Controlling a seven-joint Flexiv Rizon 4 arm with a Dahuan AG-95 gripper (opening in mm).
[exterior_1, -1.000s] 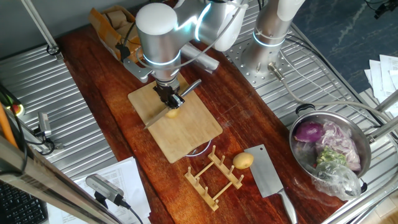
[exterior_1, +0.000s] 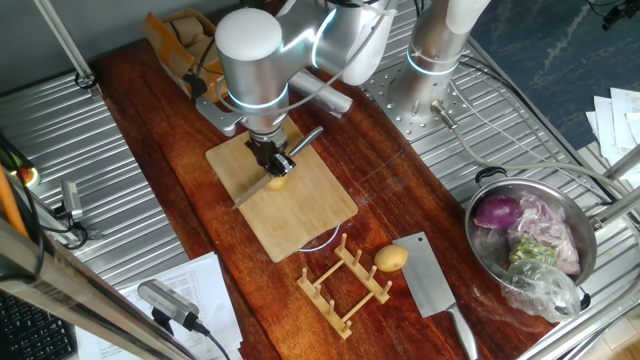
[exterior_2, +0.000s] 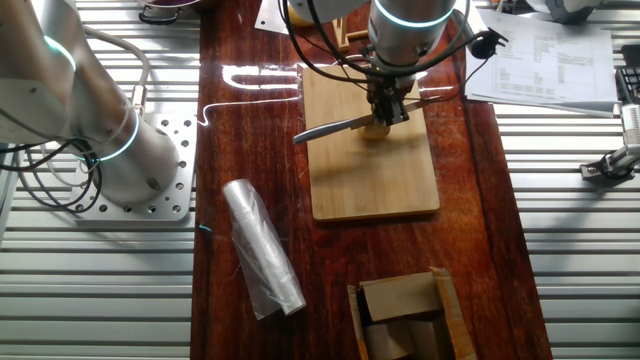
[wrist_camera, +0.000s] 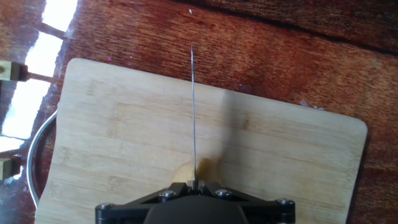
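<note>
My gripper (exterior_1: 272, 160) is shut on a knife (exterior_1: 250, 192), holding it above the wooden cutting board (exterior_1: 305, 215). Edge-on in the wrist view, the thin blade (wrist_camera: 194, 112) points away from the fingers. Right below the gripper, a yellow potato (wrist_camera: 184, 172) rests on the board, partly covered by the knife and fingers. Seen from the other side, the knife's handle (exterior_2: 325, 131) sticks out to the left and the potato (exterior_2: 375, 132) shows under the gripper. Whether the blade touches or enters the potato is hard to tell.
Beyond the board stand a wooden peg rack (exterior_1: 343, 290), a second potato (exterior_1: 391, 258) and a cleaver (exterior_1: 428, 275). A metal pot (exterior_1: 590, 240) holds a purple onion and bagged vegetables. A plastic roll (exterior_2: 262, 245) and a cardboard box (exterior_2: 450, 315) lie near the board.
The arm has shifted very slightly with the knife since a second ago. It is in nearly the same place as about a second ago; the board and other things are where they were.
</note>
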